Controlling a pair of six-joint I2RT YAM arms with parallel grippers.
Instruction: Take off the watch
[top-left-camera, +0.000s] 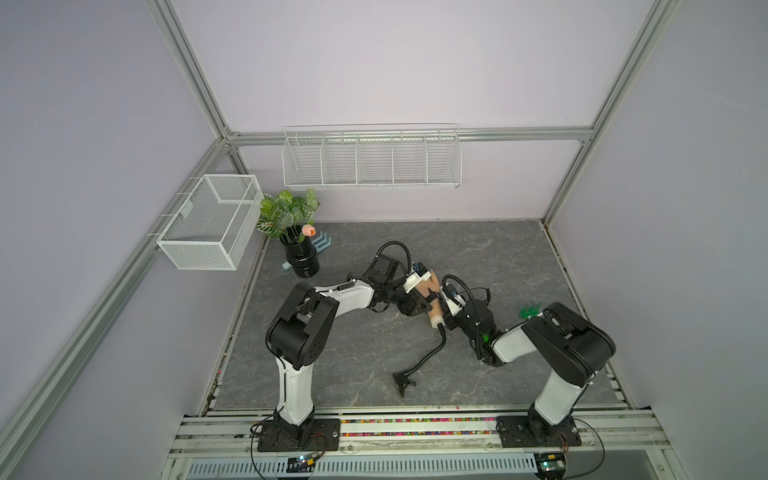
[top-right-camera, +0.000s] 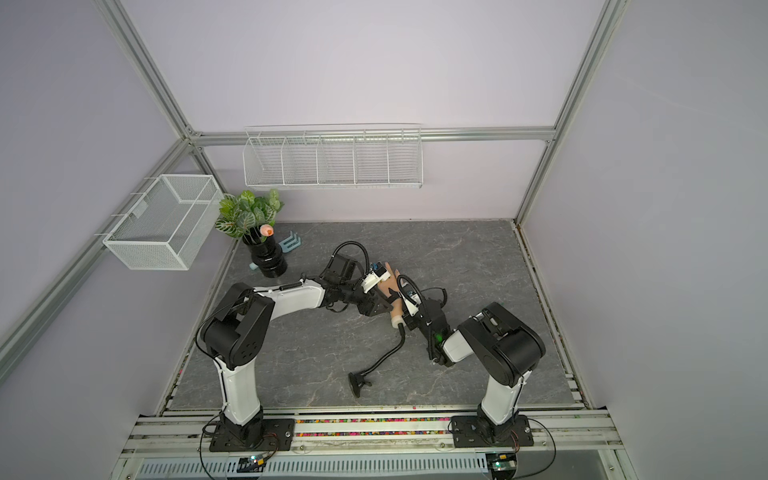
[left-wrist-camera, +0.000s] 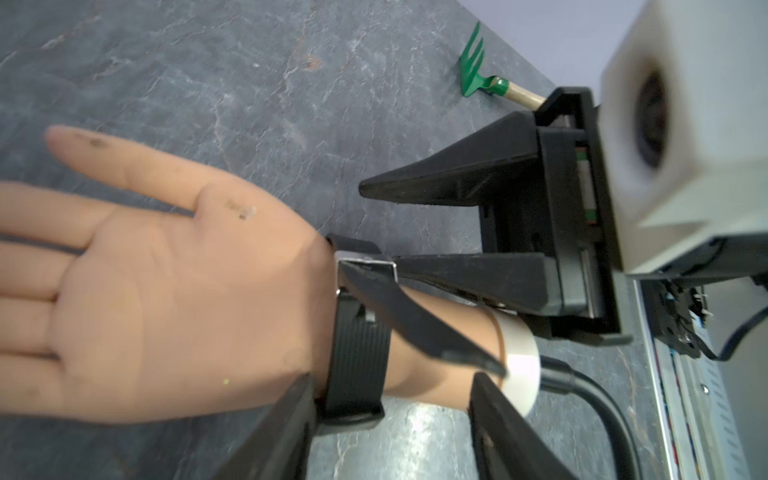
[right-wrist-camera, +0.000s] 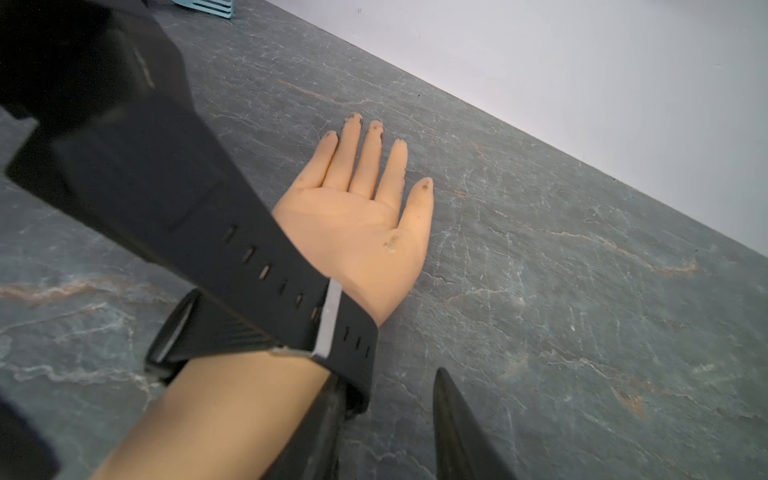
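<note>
A black watch is wrapped around the wrist of a model hand, which lies palm up. Its strap runs through the silver buckle, and the loose end sticks up away from the wrist. My left gripper is over the near side of the wrist, fingers apart, with the loose end reaching toward the gap and not gripped. On the thumb side, my right gripper stands open; one of its fingers lies close to the buckle, and whether they touch I cannot tell.
A black hose with a base extends from the forearm. A vase of flowers and a blue rake stand far left, a green rake far right. White baskets hang on the walls. The front of the table is mostly clear.
</note>
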